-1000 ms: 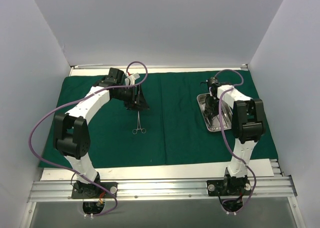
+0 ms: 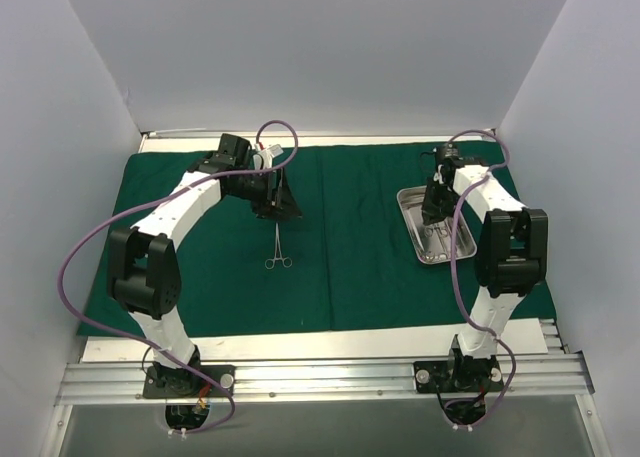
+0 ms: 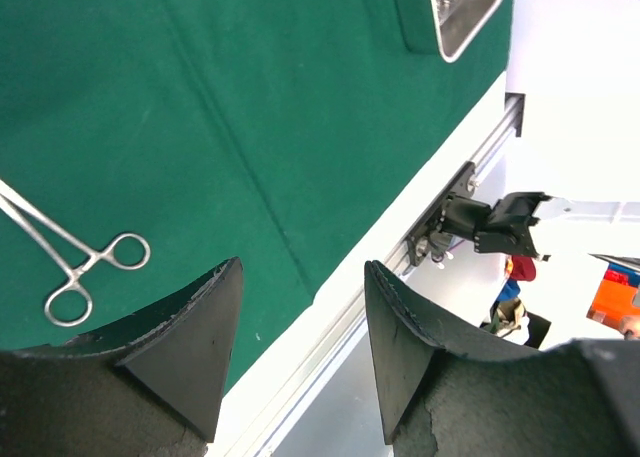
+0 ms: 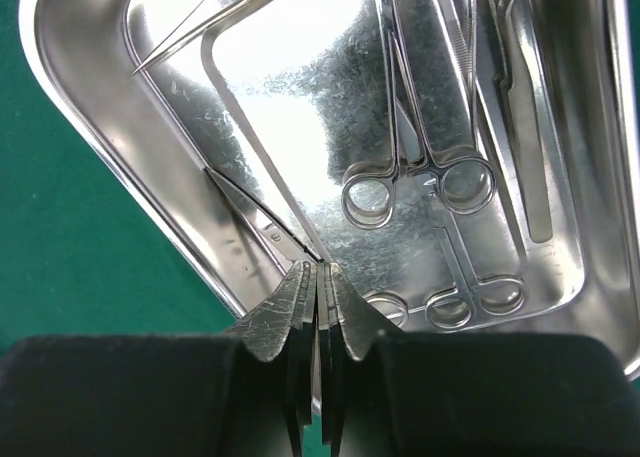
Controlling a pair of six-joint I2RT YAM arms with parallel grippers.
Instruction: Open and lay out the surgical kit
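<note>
In the right wrist view the metal tray (image 4: 110, 142) holds several instruments. My right gripper is shut at the tray's edge on a slim pair of scissors (image 4: 262, 220), whose blades point up and left while its handle end is hidden by the fingers. Other ring-handled instruments (image 4: 412, 167) and a flat-handled tool (image 4: 528, 147) lie deeper in the tray. On the left half of the green cloth rests a single clamp (image 2: 278, 252), its rings toward the front. Above its far end hangs my left gripper, fingers apart and nothing between them.
Green cloth (image 2: 370, 267) covers the table, with a wide clear area between the clamp and the tray. White walls stand at the sides and back. A metal rail (image 2: 330, 372) runs along the front edge.
My right gripper has moved to the right over the tray, and the tray has shifted slightly right as well. The left arm and the laid-out clamp have stayed nearly still.
</note>
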